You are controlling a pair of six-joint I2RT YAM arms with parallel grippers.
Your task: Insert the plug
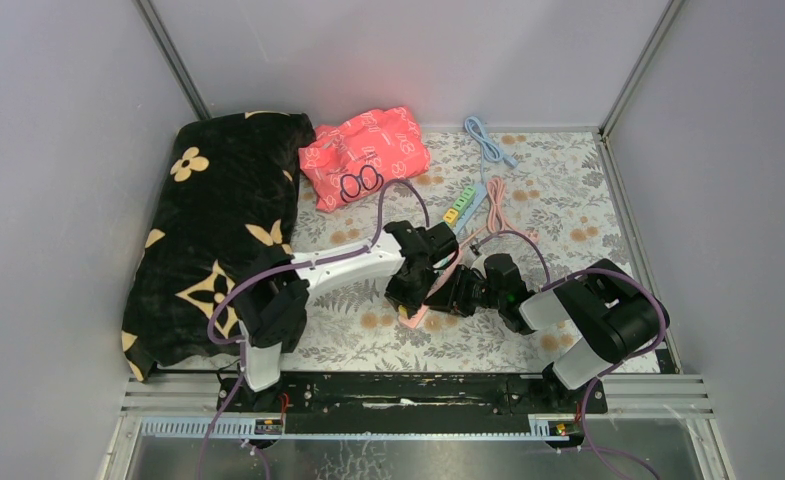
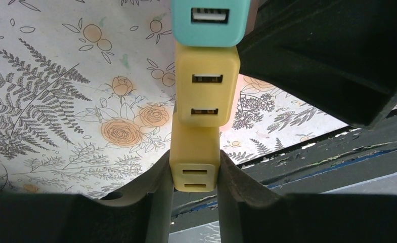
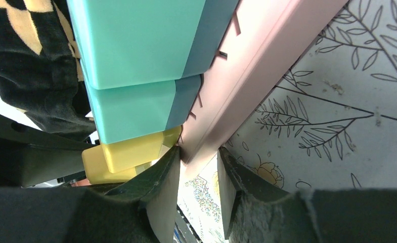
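A pink power strip [image 3: 259, 61] carries teal and yellow blocks; my right gripper is shut on its pink body, low in the right wrist view. In the left wrist view my left gripper is shut on a yellow block [image 2: 194, 152] at the end of the row, touching another yellow block [image 2: 208, 91] with slots, below a teal one [image 2: 209, 33]. From above, both grippers meet over the pink strip [image 1: 410, 318], partly hidden by the arms.
A blue strip [image 1: 468, 215] with coiled blue cable [image 1: 475, 130] and a pink cable [image 1: 500, 205] lie at the back right. A red cushion [image 1: 363, 155] is behind; a black patterned cushion [image 1: 198, 250] fills the left side.
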